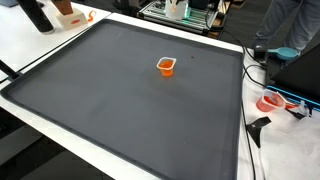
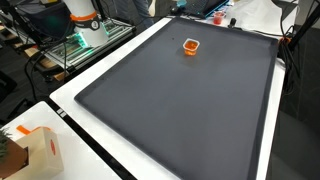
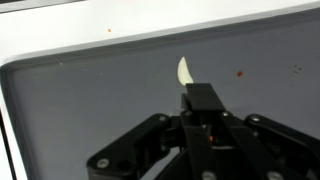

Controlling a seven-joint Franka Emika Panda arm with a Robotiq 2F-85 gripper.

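Observation:
A small white-rimmed cup with orange in it stands on the grey mat, near the back edge. In exterior view 2 the same cup sits alone, with no fingers around it. Only the wrist view shows my gripper clearly, its dark fingers close together and shut over the mat. Just beside the fingertips is a pale crescent-shaped piece. Whether it touches them, lies on the mat or is part of something behind the fingers, I cannot tell. Anything between the fingers is hidden.
Small specks dot the mat in the wrist view. A red-and-white container stands outside the mat at the right, near cables. At the lower left of exterior view 2 is a pale box. Most of the mat is bare.

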